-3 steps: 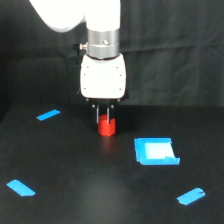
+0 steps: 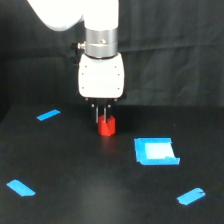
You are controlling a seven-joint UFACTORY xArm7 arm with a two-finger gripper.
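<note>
My gripper (image 2: 105, 110) hangs from the white arm at upper middle, fingers pointing down over a red object (image 2: 106, 126) standing on the black table (image 2: 90, 180). The fingertips are at the top of the red object. Whether they are apart from it or gripping it, I cannot tell.
A blue-rimmed item with a white middle (image 2: 156, 151) lies to the right of the red object. Blue strips lie at the left (image 2: 48, 114), front left (image 2: 21, 188) and front right (image 2: 191, 196). The front middle of the table is clear.
The gripper has shifted very slightly; the red object looks in the same place.
</note>
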